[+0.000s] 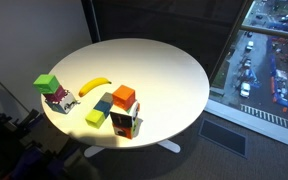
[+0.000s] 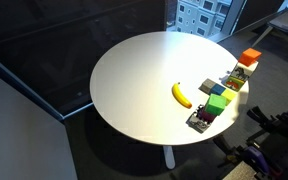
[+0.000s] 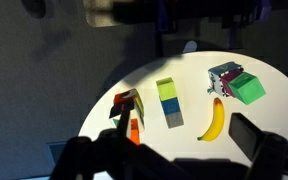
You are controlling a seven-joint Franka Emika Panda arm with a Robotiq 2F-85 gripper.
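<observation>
Wide apart in the wrist view, the two dark fingers of my gripper leave an empty gap; it is open. It is above the round white table (image 1: 159,65), touching nothing there. Near the table's edge, a green cube (image 1: 46,82) rests on dark red and grey patterned blocks (image 1: 60,100). A yellow banana (image 1: 95,87) lies farther in. Beside it are a yellow-green block (image 1: 95,118) and a dark blue block (image 1: 104,106), in line in the wrist view (image 3: 170,103). An orange block (image 1: 123,97) tops a black-and-white patterned stack (image 1: 125,122).
Much of the tabletop (image 2: 134,80) away from the blocks is bare. Dark floor (image 2: 44,130) surrounds the table. A large window (image 1: 269,70) stands to one side, with a dark floor grille (image 1: 223,138) below it.
</observation>
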